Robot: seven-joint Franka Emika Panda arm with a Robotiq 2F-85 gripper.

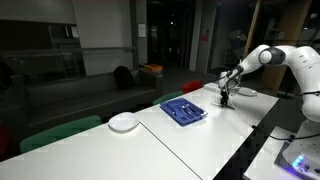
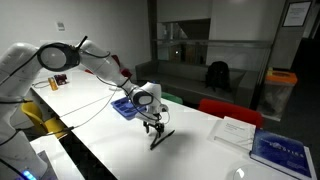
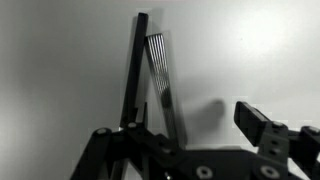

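Note:
On the white table, a slim silver utensil with a ridged end [image 3: 157, 58] lies beside a long black bar [image 3: 136, 62] in the wrist view. My gripper is open above them. The silver utensil runs down between the fingers, close to the left one; its lower end is partly hidden. Past the outer side of the left finger goes the black bar, partly covered by it. In exterior view 2 my gripper [image 2: 153, 127] hangs low over the table, with the dark bar [image 2: 162, 139] just below it.
A blue tray [image 1: 166, 104] holding small items sits to one side, with a white round plate [image 1: 124, 122] farther along. Past the gripper's other side are a white book [image 2: 229, 131] and a blue-and-white book [image 2: 280, 150]. The table's front is mostly clear.

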